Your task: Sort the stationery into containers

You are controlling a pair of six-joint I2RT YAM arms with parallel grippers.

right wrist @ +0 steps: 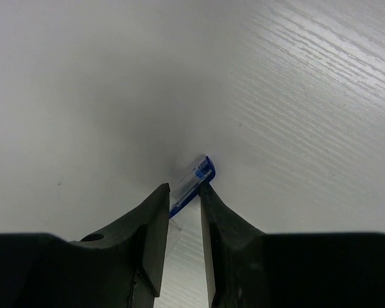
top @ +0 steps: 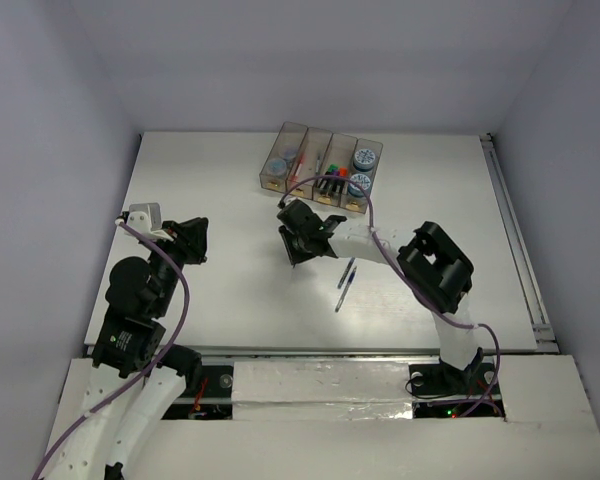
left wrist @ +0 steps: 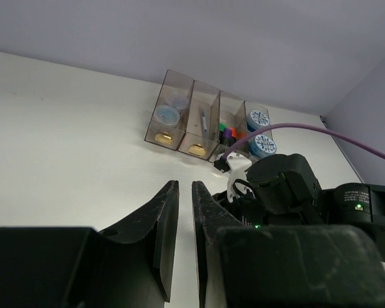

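Note:
My right gripper [top: 292,250] is low over the middle of the table. In the right wrist view its fingertips [right wrist: 205,196] are part open around a blue pen [right wrist: 202,171]; whether they grip it is unclear. Two more pens [top: 345,292] lie to the right of it in the top view. The divided clear organizer [top: 273,183] at the back holds blue-lidded tubs [top: 364,160], markers and pens in separate compartments. My left gripper [top: 190,240] hangs over the table's left side, slightly open with nothing visible between its fingers.
The table [top: 210,300] is clear at the front left and right edge. Grey walls enclose the back and sides. A metal rail [top: 510,230] runs along the right edge.

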